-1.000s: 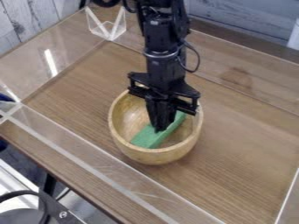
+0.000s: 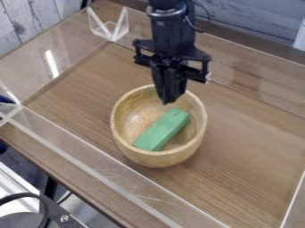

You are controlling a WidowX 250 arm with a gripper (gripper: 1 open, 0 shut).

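A green rectangular block (image 2: 161,130) lies tilted lengthwise inside a round tan bowl (image 2: 131,147) in the middle of the table. Above the bowl's far rim hangs the dark robot gripper (image 2: 170,89), clear of the block. Its narrow tip appears shut, with nothing visible held in it.
The wooden table (image 2: 238,178) has free room to the right and left of the bowl. A white wire-like shape (image 2: 110,27) stands at the far left back. Dark cables (image 2: 36,200) lie at the lower left.
The gripper has risen from low over the block in the bowl to above the far rim, moving away from the camera. The block remains in the bowl.
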